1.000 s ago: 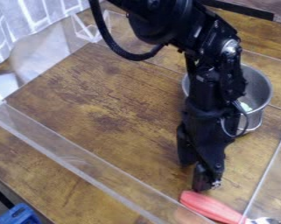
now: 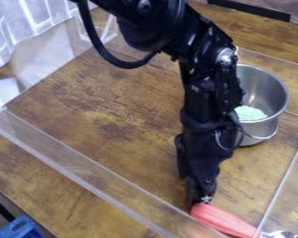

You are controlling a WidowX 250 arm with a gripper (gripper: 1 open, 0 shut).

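My black gripper (image 2: 196,192) reaches down low at the lower middle, its tips at the upper end of a red-handled utensil (image 2: 226,220) with a metal head at the bottom right. Whether the fingers are open or shut on the handle is hidden. A steel pot (image 2: 265,95) with pale green contents stands behind the arm at the right.
The wooden table (image 2: 89,112) is clear at the left and middle. Clear plastic walls run along the lower left and right edges. A white curtain hangs at the back left, and a blue object (image 2: 23,229) lies at the bottom left corner.
Since one second ago, my gripper has shifted left and slightly down toward the red handle's end. The utensil appears unmoved.
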